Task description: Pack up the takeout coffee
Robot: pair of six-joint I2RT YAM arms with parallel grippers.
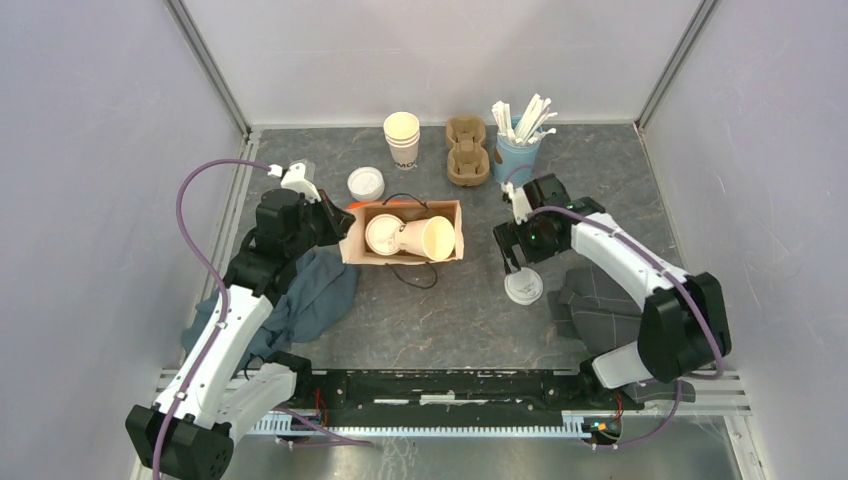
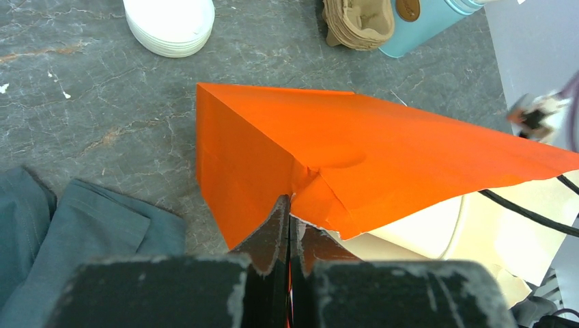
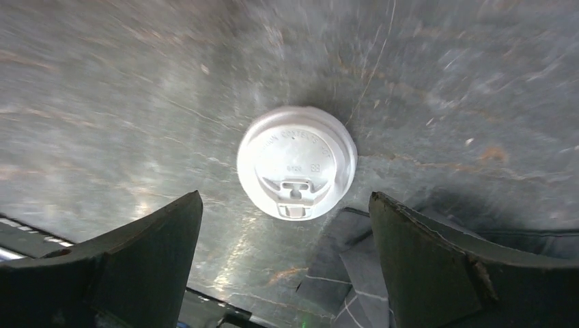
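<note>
The takeout bag (image 1: pixel 352 240), orange outside and cream inside with dark handles, stands open in mid-table. Inside it a lidded cup (image 1: pixel 382 234) stands beside a cup lying on its side (image 1: pixel 437 239), open mouth to the right. My left gripper is shut on the bag's left rim, the paper corner meeting its fingertips. A white lid (image 3: pixel 297 164) lies flat on the table right of the bag. Above it my right gripper hangs open, the lid showing between its fingers without visible contact.
At the back stand stacked cups (image 1: pixel 402 140), a stack of lids (image 1: pixel 366 183), cardboard cup carriers (image 1: pixel 467 150) and a blue holder of straws (image 1: pixel 515 157). Folded cloths lie at left (image 1: pixel 322 285) and right (image 1: pixel 605 310). The front middle is clear.
</note>
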